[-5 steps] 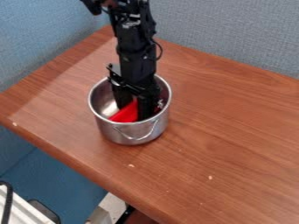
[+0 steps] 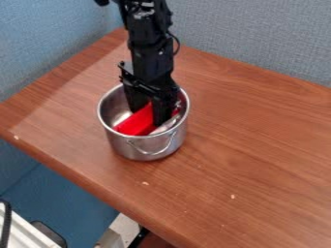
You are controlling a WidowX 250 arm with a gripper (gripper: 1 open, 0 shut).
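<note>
A steel pot with a wire handle stands on the wooden table. A red object lies inside it, with something shiny beside it at the right. My black gripper reaches down into the pot from above, over the red object. Its fingertips are partly hidden by the pot and by the arm, so I cannot see clearly what is between them.
The table is bare to the right and in front of the pot. Blue-grey padded walls stand at the back and left. Beyond the table's left edge, at the bottom left, are a white object and dark cables.
My gripper has shifted slightly up within the pot, and more of the shiny item beside the red object shows.
</note>
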